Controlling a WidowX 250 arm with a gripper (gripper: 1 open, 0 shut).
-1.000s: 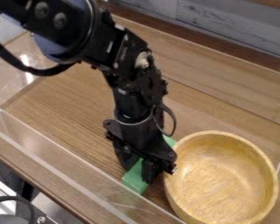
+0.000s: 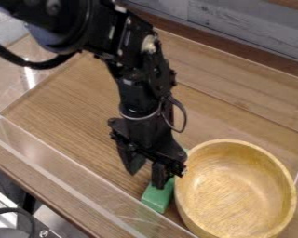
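Note:
My black gripper (image 2: 149,164) hangs low at the middle, just left of a wooden bowl (image 2: 238,209) and over a green object (image 2: 156,200). It stands open; what lies between its fingers is hard to make out. The green object rests on the wooden surface against the bowl's left side, its upper part hidden by the gripper.
A clear plastic edge runs diagonally along the lower left, with a black cable (image 2: 18,214) beyond it. The wooden surface (image 2: 64,112) to the left and behind is clear, up to a grey plank wall at the back.
My gripper has risen slightly from where it was about a second ago, lower over the green object. The bowl looks unmoved.

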